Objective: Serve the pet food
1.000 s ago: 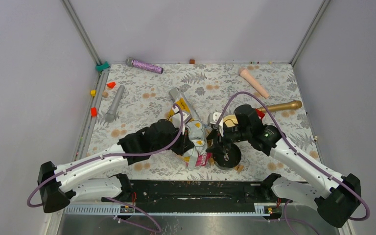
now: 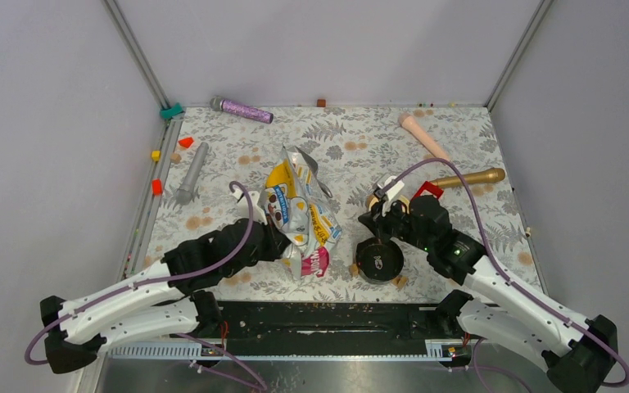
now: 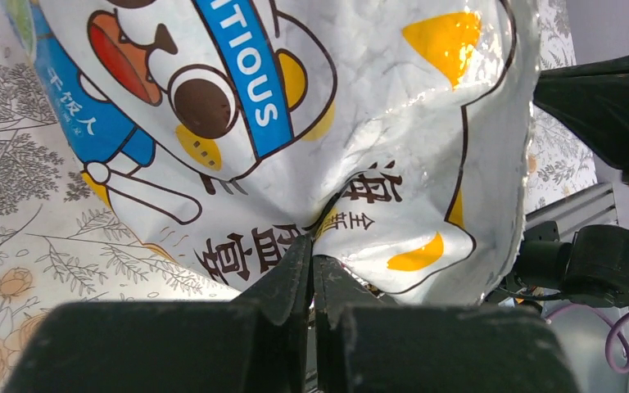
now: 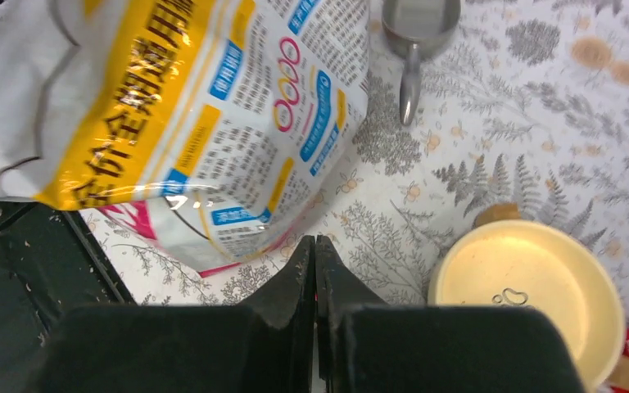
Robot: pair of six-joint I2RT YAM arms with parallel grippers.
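Note:
A white, yellow and blue pet food bag (image 2: 315, 225) lies over the middle of the cloth. My left gripper is shut on a fold of its printed film, and the bag bunches around the fingertips. In the right wrist view my right gripper is shut, its fingertips together with nothing between them; the bag (image 4: 237, 106) is apart from them, up and to the left. A black bowl (image 2: 379, 260) sits below the right gripper in the top view. The cream bowl (image 4: 532, 254) stands to the right of those fingertips. A metal scoop (image 4: 410, 82) lies beyond the bag.
A red box (image 2: 427, 191) and a gold bat-like rod (image 2: 475, 178) lie right of the right gripper. A purple microphone (image 2: 246, 110), a grey one (image 2: 192, 173) and a pinkish one (image 2: 423, 135) lie around the edges. The back middle of the cloth is clear.
The right gripper went from open at the bag's edge to shut; it is now clear of the bag and farther right. Its fingers missed the pet food bag as they closed, and came away empty. The left gripper has moved left, carrying its part of the bag.

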